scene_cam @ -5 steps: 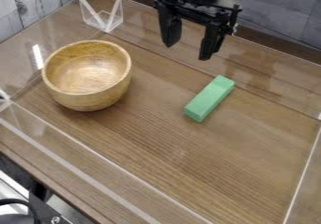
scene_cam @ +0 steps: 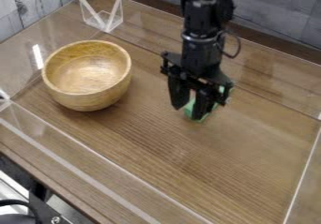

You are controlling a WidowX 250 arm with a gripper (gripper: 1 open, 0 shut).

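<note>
My black gripper [scene_cam: 193, 93] is lowered over a green object [scene_cam: 200, 110] right of the middle of the table, its fingers around or just above it. The green object is mostly hidden behind the gripper. Whether the fingers touch it, and how far they are open, cannot be told.
A wooden bowl [scene_cam: 86, 75] sits to the left. A small clear plastic item [scene_cam: 100, 14] is at the back left. The front and right of the wooden table [scene_cam: 189, 171] are clear.
My gripper has come down and toward the front from the back of the table onto the green object, which is now largely covered by it.
</note>
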